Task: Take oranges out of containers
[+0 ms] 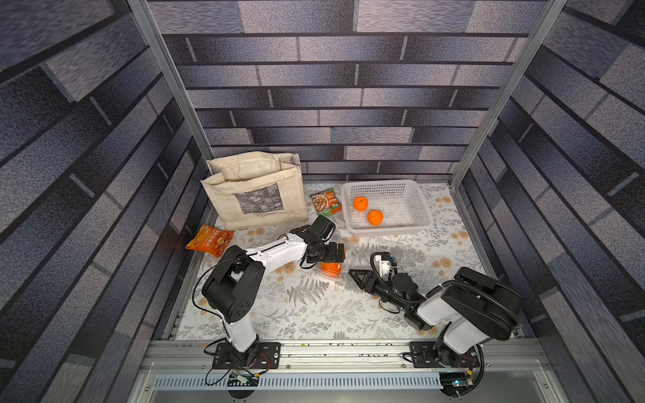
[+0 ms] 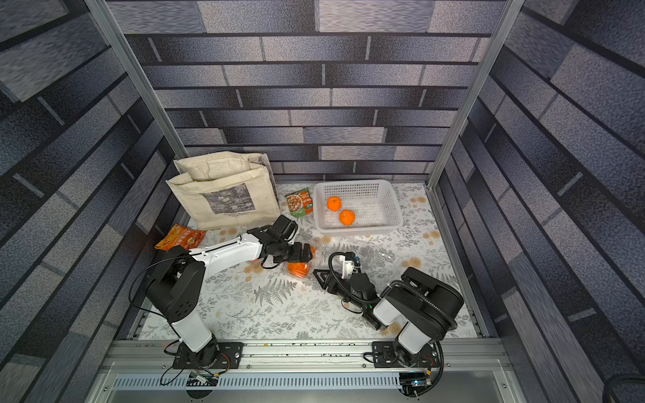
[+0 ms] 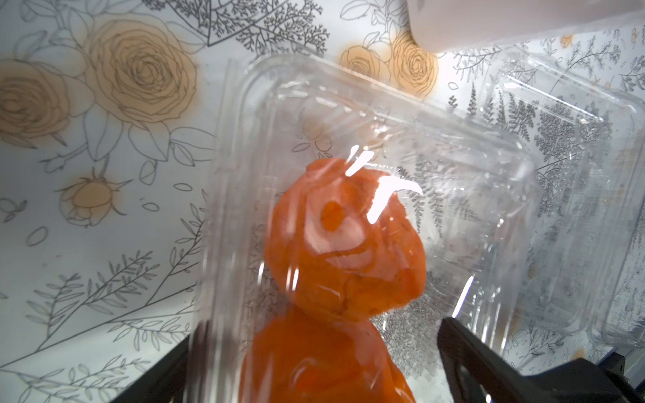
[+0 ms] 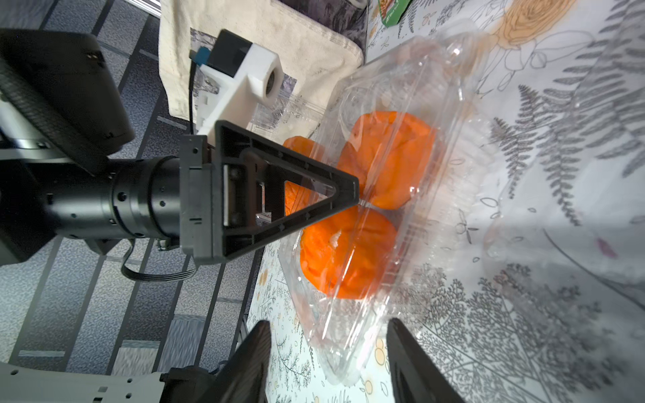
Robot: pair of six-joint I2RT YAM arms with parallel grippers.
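Note:
A clear plastic container (image 3: 470,168) holding orange fruit (image 3: 342,241) sits on the table beneath my left gripper (image 1: 334,252). The left wrist view shows the open fingers of that gripper on either side near the bottom edge, over the container. To its right my right gripper stands open, empty, with the same container just ahead of its fingertips. Two oranges (image 1: 360,203) lie in the white basket (image 1: 410,225) at the back.
A canvas bag (image 1: 242,208) stands back left, with an orange snack packet (image 1: 208,239) before it and a green-orange packet (image 1: 326,201) by the basket. A second clear container (image 3: 598,201) lies to the right.

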